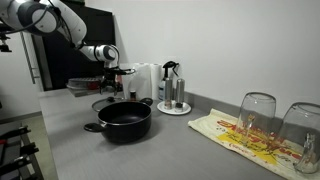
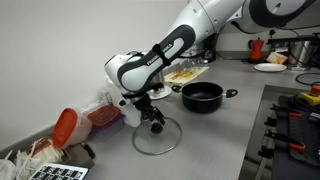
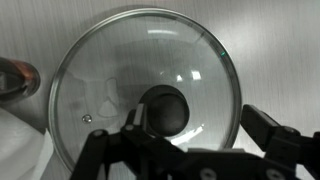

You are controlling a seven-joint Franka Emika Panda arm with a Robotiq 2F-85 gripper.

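A clear glass lid with a silvery rim and a round black knob lies flat on the grey table. Above it hangs my gripper, open and with nothing between its fingers. From the wrist view, the lid fills much of the picture and its knob shows between the spread fingers, close to the left one. Exterior view 1 has the lid partly hidden behind a black two-handled pot, which stands uncovered on the table.
Paper towel rolls and a plate with bottles stand along the wall. An orange container is beside the lid. Two upturned glasses rest on a patterned cloth. Bare table lies in front of the pot.
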